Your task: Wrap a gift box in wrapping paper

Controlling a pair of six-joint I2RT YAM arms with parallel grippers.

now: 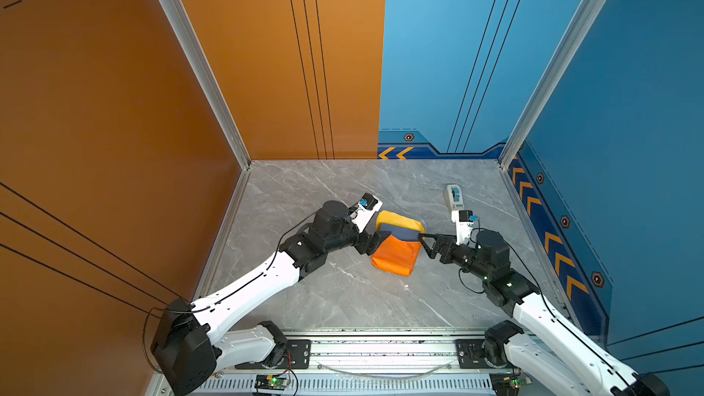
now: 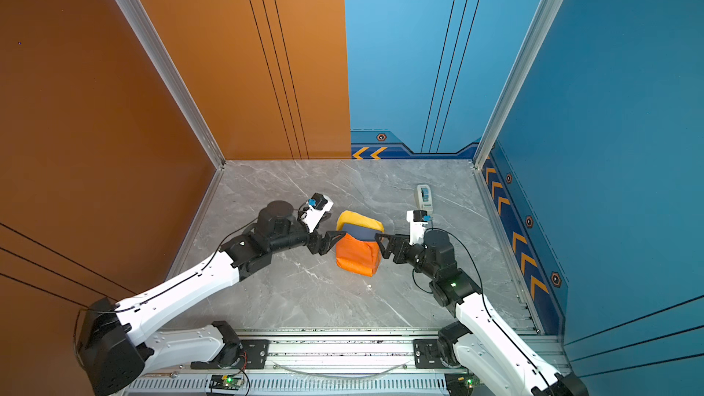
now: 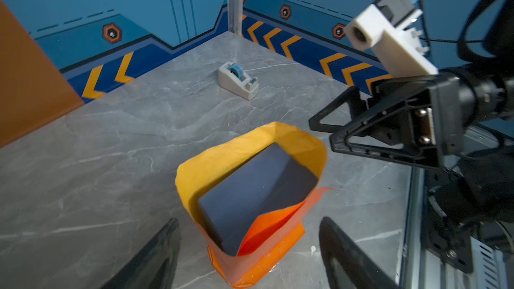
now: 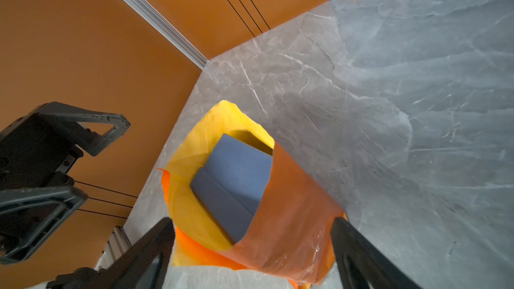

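A dark grey-blue gift box [image 3: 257, 195] sits inside orange wrapping paper [image 1: 394, 258], whose yellow inner side [image 4: 195, 152] stands up around it. The paper's top is unsealed, so the box's upper face shows in both wrist views. At the left of the bundle my left gripper is open, its blurred fingers [image 3: 144, 262] spread with the paper beyond them. On the bundle's right, my right gripper is likewise open, nothing held between its fingers. The underside of the bundle is hidden.
A white tape dispenser with a blue roll [image 3: 238, 80] stands behind and to the right of the bundle. The grey marble tabletop [image 1: 308, 183] is bare toward the back and left. Walls close off the sides and rear.
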